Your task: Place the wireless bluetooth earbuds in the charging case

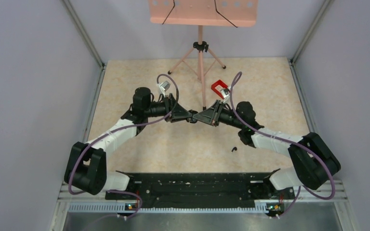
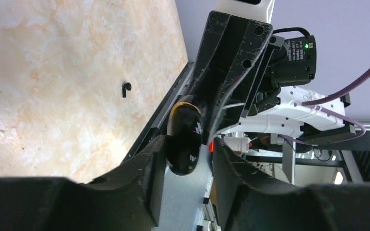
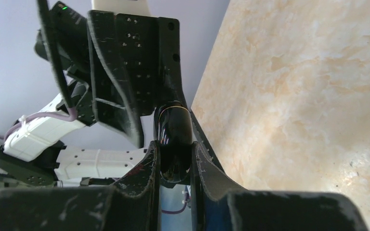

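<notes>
A glossy black charging case (image 2: 185,139) (image 3: 175,130) is held upright between my two grippers above the middle of the table. My right gripper is shut on it. My left gripper has its fingers around the case's near part, part open; whether they touch it is hard to tell. A small black earbud (image 1: 234,148) (image 2: 125,88) lies on the table toward the front right. The case's inside is not clearly visible.
A red rectangular holder (image 1: 214,87) lies at the back right of the table. A pink stand (image 1: 200,67) stands at the back middle. The front half of the table is mostly clear.
</notes>
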